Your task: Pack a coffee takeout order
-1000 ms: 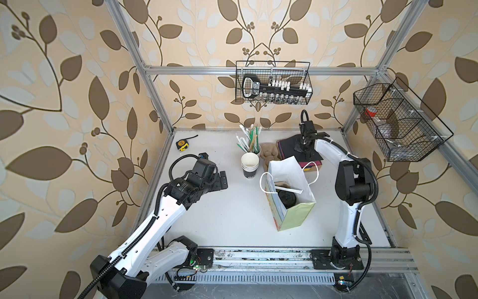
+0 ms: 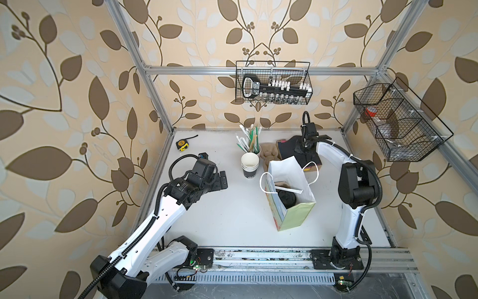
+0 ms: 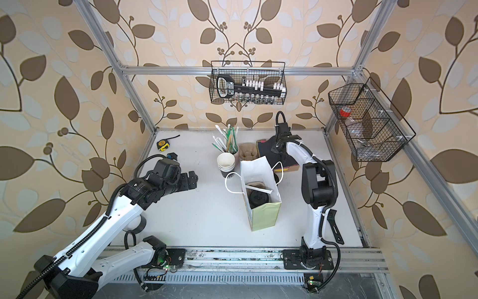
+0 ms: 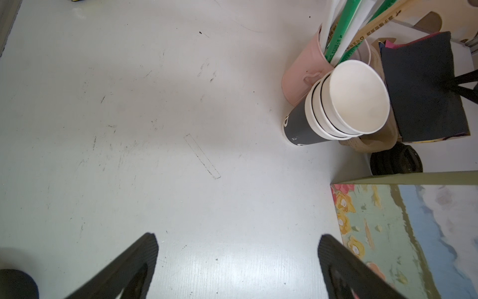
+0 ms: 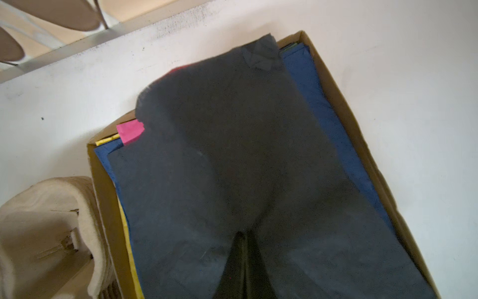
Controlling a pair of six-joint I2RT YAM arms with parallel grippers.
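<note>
A paper bag [image 2: 293, 214] with white handles stands right of centre, a dark lidded item inside. Behind it a box holds dark paper [image 5: 224, 124] over blue, yellow and pink sheets. My right gripper is shut, its fingertips at the dark paper. Stacked paper cups [image 4: 355, 97] and a pink holder [image 4: 301, 72] of straws stand left of the box. My left gripper is open over bare table, with nothing between its fingers.
Cardboard carriers [image 5: 44, 224] sit beside the box. A tape measure [image 2: 182, 145] lies back left. Wire baskets [image 2: 398, 124] hang at back and right. The left-middle table [image 3: 199, 204] is clear.
My right gripper has moved slightly right over the box, and the dark paper appears to have shifted a little. The left arm is still.
</note>
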